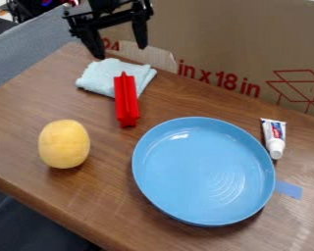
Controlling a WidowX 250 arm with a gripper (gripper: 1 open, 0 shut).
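Note:
My black gripper (118, 45) hangs open at the top left, above the back of the table, with nothing between its fingers. Beneath it a folded pale blue cloth (99, 76) lies with a red bar-shaped object (127, 104) across its front edge. A yellow rounded object (64, 144) sits at the left front. A large blue plate (203, 172) occupies the right front, and a white toothpaste tube (275, 139) lies to its upper right.
A cardboard box (232, 54) forms a wall along the back. The wooden table (133, 221) has bare room at left and front. A piece of blue tape (289, 188) is at the right.

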